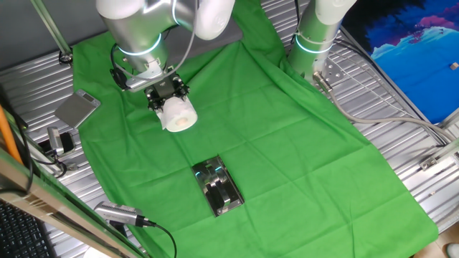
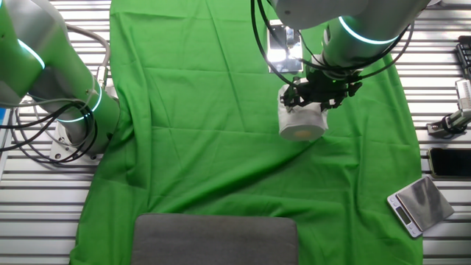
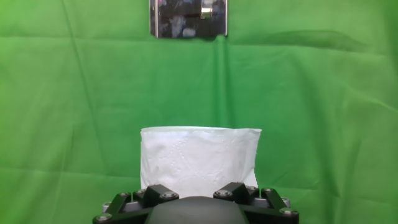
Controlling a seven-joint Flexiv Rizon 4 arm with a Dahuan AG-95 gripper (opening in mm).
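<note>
A white paper roll [image 1: 176, 116] is held by my gripper [image 1: 169, 102], which is shut on it. The roll's end with its core faces outward in exterior view 1. From above, in the wrist view, the white side of the roll [image 3: 199, 155] shows between and beyond the two black fingers; the fingertips' contact is partly hidden. Apart from the roll lies a dark, shiny metal holder [image 1: 218, 188] on the green cloth, nearer the front. Its edge with a silver clip [image 3: 188, 22] shows at the top of the wrist view.
Green cloth [image 1: 301, 172] covers the table, wrinkled but mostly clear. A grey pad [image 2: 215, 239] lies at one edge. A small scale [image 2: 419, 206] stands beside the cloth. My arm's base [image 1: 313, 50] stands at the back, and a camera [image 1: 118, 213] sits at the front left.
</note>
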